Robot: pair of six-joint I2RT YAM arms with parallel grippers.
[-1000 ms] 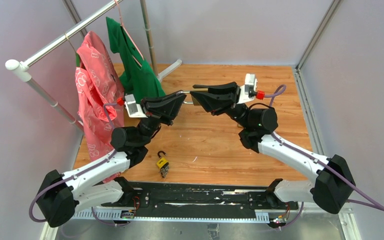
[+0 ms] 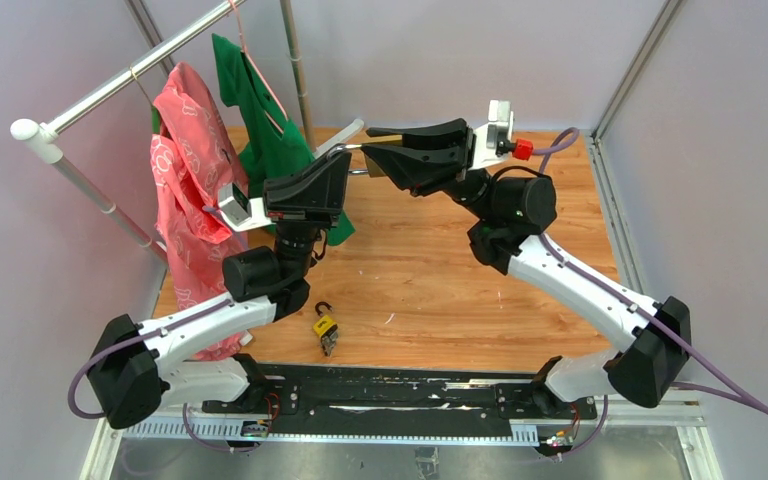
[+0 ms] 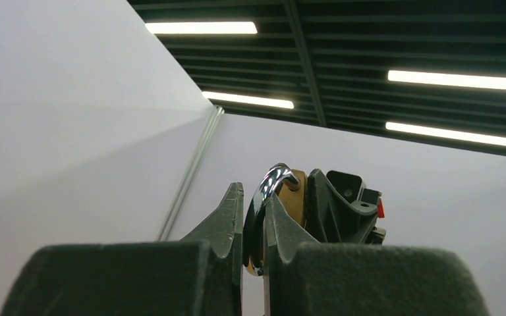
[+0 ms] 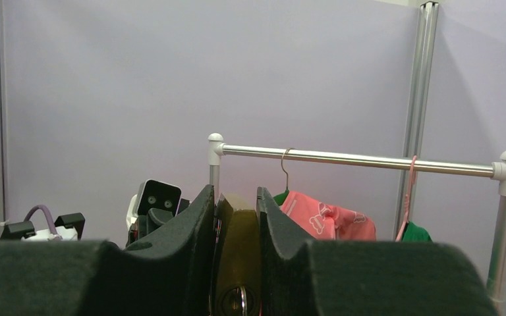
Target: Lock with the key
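A brass padlock (image 2: 380, 160) is held high over the table between the two grippers. My right gripper is shut on its body; the right wrist view shows its end with the keyway between the fingers. My left gripper is shut on the chrome shackle (image 3: 277, 175), which rises from between its fingers toward the lock's body. From above, the shackle reaches left from the body into the left fingertips. Whether the shackle is seated in the body is hard to tell. A yellow padlock (image 2: 324, 324) with keys lies on the wooden table.
A rack (image 2: 100, 99) with a pink garment (image 2: 190, 170) and a green garment (image 2: 260, 140) stands at the left, close to my left arm. The middle and right of the tabletop (image 2: 430, 300) are clear. Walls enclose the sides and back.
Both grippers have moved up the top view, carrying the padlock with them. The left wrist has turned somewhat. The yellow padlock has stayed in place.
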